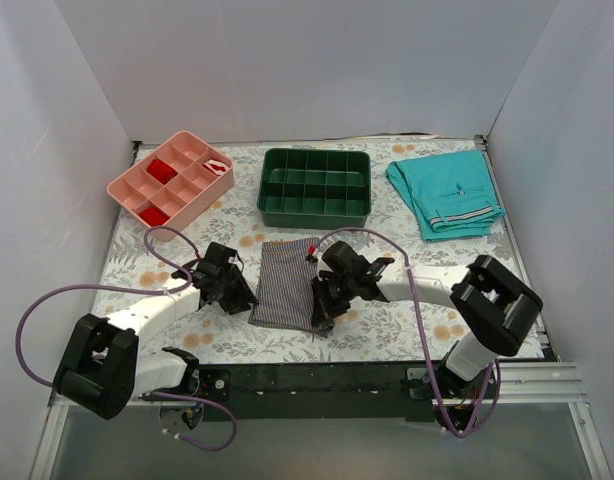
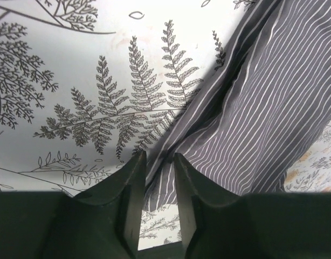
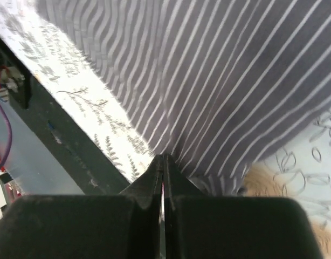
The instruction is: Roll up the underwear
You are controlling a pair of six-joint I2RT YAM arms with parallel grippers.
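Observation:
The striped grey underwear (image 1: 284,275) lies flat on the patterned table, its long side edge (image 2: 208,108) folded along the left. At its lower left corner, my left gripper (image 1: 252,304) stands part open, with a strip of the cloth showing between its parted fingers. My right gripper (image 1: 319,318) is at the lower right corner. Its fingers (image 3: 149,189) are closed together on the cloth, whose creases run in to the tips (image 3: 164,157). Part of the right side is hidden beneath the right arm.
A pink divided box (image 1: 172,180) with red cloths stands at the back left. Behind the underwear is a green divided box (image 1: 315,215), empty. Folded teal cloth (image 1: 447,190) lies at the back right. The table's front edge runs close below the underwear.

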